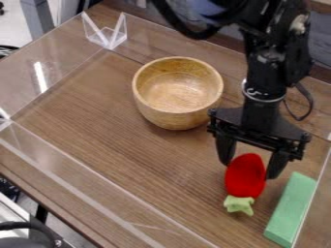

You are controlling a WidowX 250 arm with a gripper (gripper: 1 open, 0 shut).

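Observation:
My black gripper [258,155] stands open in the right half of the view, its fingers pointing down on either side of the upper part of a red strawberry-like object [246,176] with a pale green leafy end. Whether the fingers touch it cannot be told. A mint-green block [291,210] lies to the right of the red object, and a tan bowl [176,90] sits behind, to the left of the arm.
The wooden table [91,145] is clear on the left and front left. A clear plastic holder [105,29] stands at the back left. A cable shows at the lower left edge.

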